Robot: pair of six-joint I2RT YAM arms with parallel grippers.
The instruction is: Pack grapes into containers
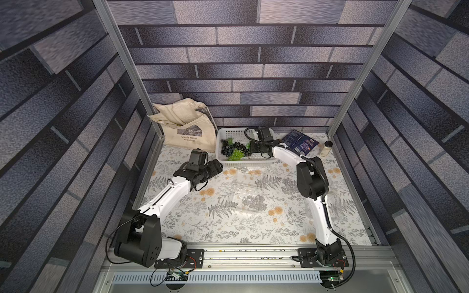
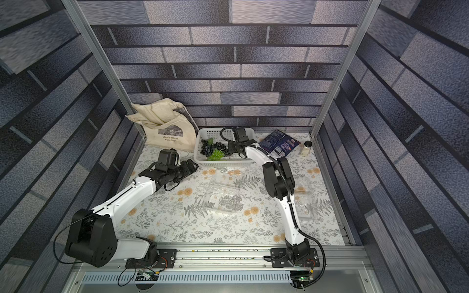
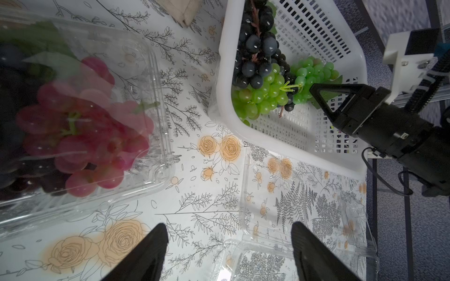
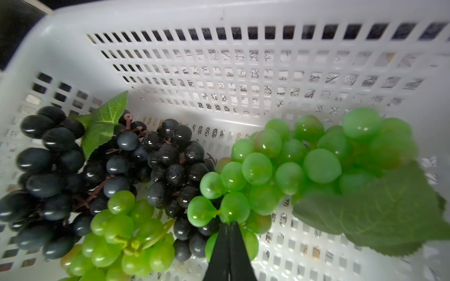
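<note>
A green grape bunch with a large leaf lies in the white basket; my right gripper is shut over its near end, fingertips together with no grape between them. To its left rest dark grapes and a yellow-green bunch. In the left wrist view, a clear container holds red grapes and dark ones. My left gripper stands open above the table with an empty gap. Another clear container, empty, sits in front of the basket.
A cloth bag stands left of the basket. To the right are a dark blue packet and a small bottle. The patterned table has open space between the arms, though clear plastic there is hard to make out.
</note>
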